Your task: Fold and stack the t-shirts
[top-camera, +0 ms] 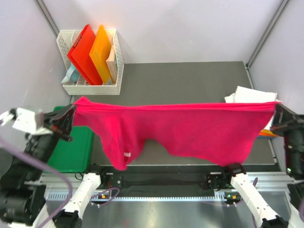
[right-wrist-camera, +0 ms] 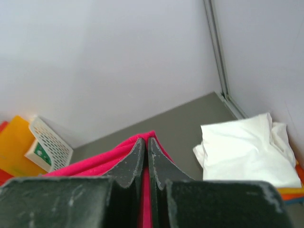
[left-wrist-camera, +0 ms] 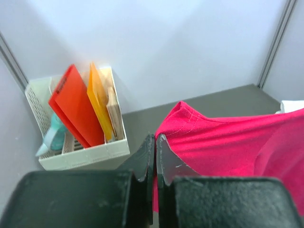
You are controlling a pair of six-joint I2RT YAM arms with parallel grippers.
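Note:
A red t-shirt [top-camera: 190,130] is stretched between my two grippers, its upper edge nearly straight and its lower part hanging toward the front of the table. My left gripper [top-camera: 73,110] is shut on one corner; in the left wrist view the red cloth [left-wrist-camera: 209,142] comes out from between the fingertips. At the opposite corner my right gripper [top-camera: 277,108] is shut as well, with red fabric [right-wrist-camera: 118,153] pinched at its tips in the right wrist view. Folded white cloth [right-wrist-camera: 247,149] lies in a stack at the right, over something orange and blue.
A white basket [top-camera: 91,90] with red and yellow folders stands at the back left. The green tray [top-camera: 83,149] lies at the left, partly behind my left arm. The grey table [top-camera: 185,78] is otherwise bare beyond the shirt.

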